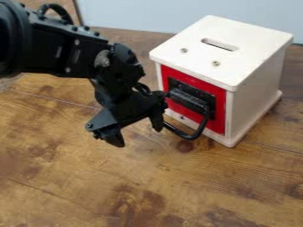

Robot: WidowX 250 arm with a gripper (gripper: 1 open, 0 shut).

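Note:
A pale wooden box [249,71] with a slot in its top stands at the right, its red front panel [219,93] facing left. A black fitting [190,96] on that panel carries a black looped handle [183,134] reaching down and out. My black gripper [133,130] hangs from the arm at upper left, just left of the handle, its fingers apart and nothing seen between them. Whether a finger touches the handle is unclear.
The wooden table [142,191] is bare in the foreground and to the left below the arm. A pale surface shows at the top edge, behind the box.

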